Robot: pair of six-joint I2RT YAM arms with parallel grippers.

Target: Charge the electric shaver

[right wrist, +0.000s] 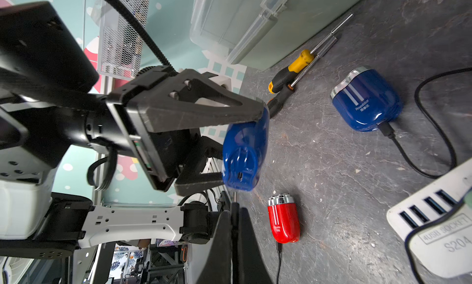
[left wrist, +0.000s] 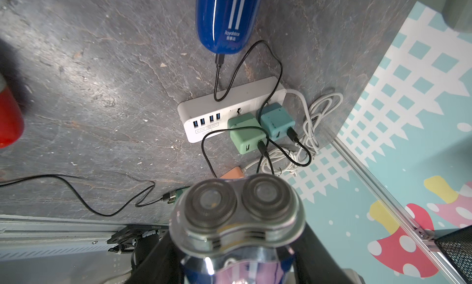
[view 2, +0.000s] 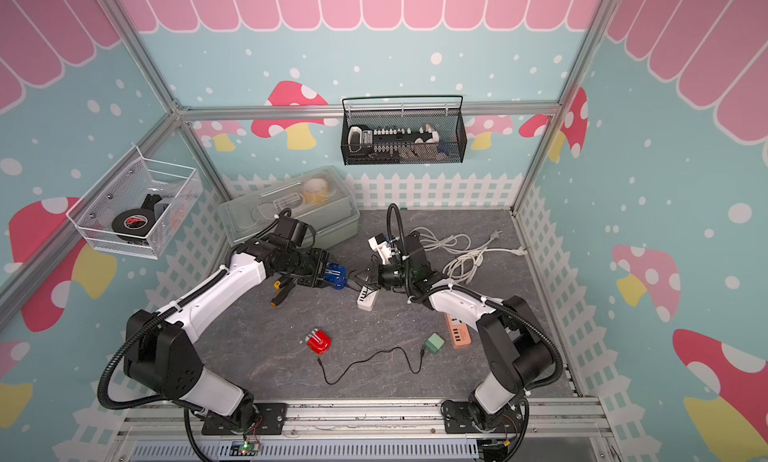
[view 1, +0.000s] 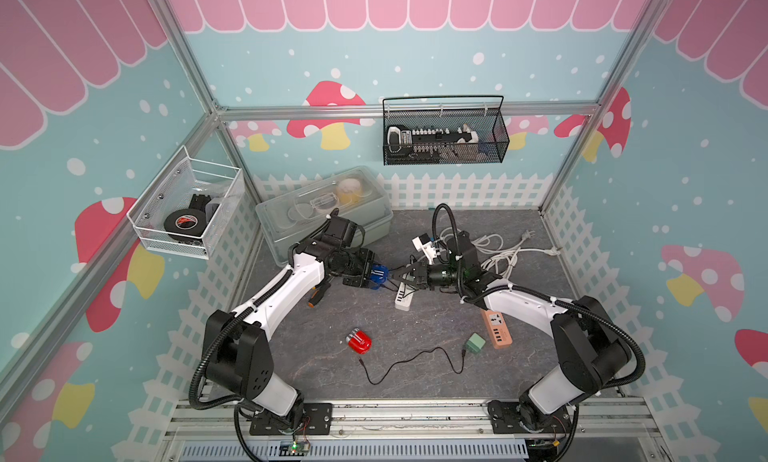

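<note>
A blue shaver (right wrist: 245, 153) hangs above the table in my left gripper, which is shut on it. Its two-disc head (left wrist: 237, 205) fills the bottom of the left wrist view, and its port end points toward the right gripper. Just below that end in the right wrist view is my right gripper, fingers shut, with a slim pale plug tip (right wrist: 235, 196) showing between them, apart from the port. Another blue shaver (left wrist: 228, 18) lies on the table with a cable in it. A red shaver (right wrist: 284, 217) lies nearer the front, a cable end at its base.
The white power strip (left wrist: 211, 107) bears a green adapter (left wrist: 245, 129) and a teal adapter (left wrist: 276, 117). An orange strip (view 1: 497, 329) lies right of another green adapter (view 1: 475, 343). Screwdrivers (right wrist: 292, 70) lie beside the lidded box (view 1: 324, 206).
</note>
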